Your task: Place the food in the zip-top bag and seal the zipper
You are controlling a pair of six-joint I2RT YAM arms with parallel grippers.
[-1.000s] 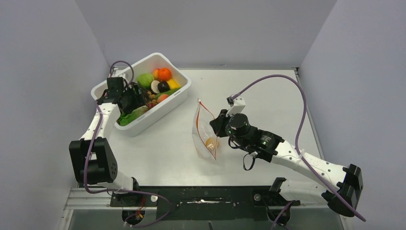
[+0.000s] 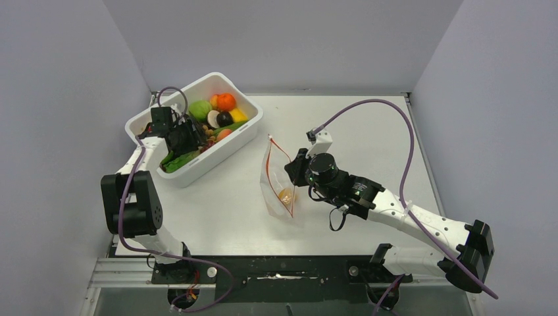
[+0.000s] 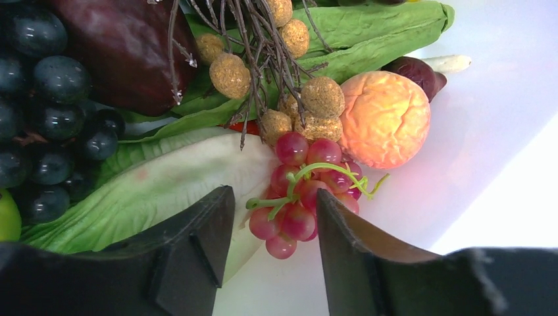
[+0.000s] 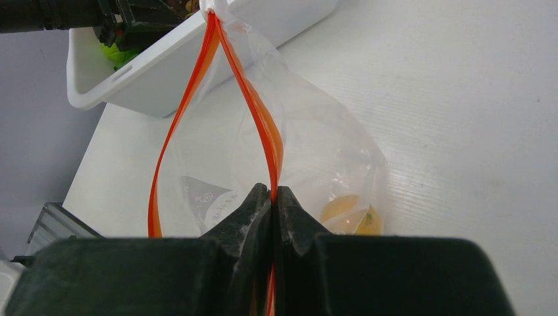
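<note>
A clear zip top bag [image 2: 273, 181] with an orange zipper stands on the table, its mouth parted, a yellowish piece of food [image 4: 340, 207] low inside it. My right gripper is shut on the bag's orange-edged rim. Over the white bin's left part, my left gripper points down with its fingers parted. Between and just beyond those fingertips lies a small bunch of red grapes [image 3: 299, 214] with a green stem. Whether the fingers touch the grapes, I cannot tell.
The white bin [image 2: 217, 155] holds mixed food: dark grapes [image 3: 62, 85], a wrinkled orange fruit [image 3: 385, 118], leafy greens [image 3: 151, 184] and brown berries on twigs [image 3: 322, 97] close around the red grapes. Bare table [image 2: 368, 125] lies behind the right arm.
My left gripper has shifted slightly to the right inside the bin. The right gripper and the bag have moved a little to the left.
</note>
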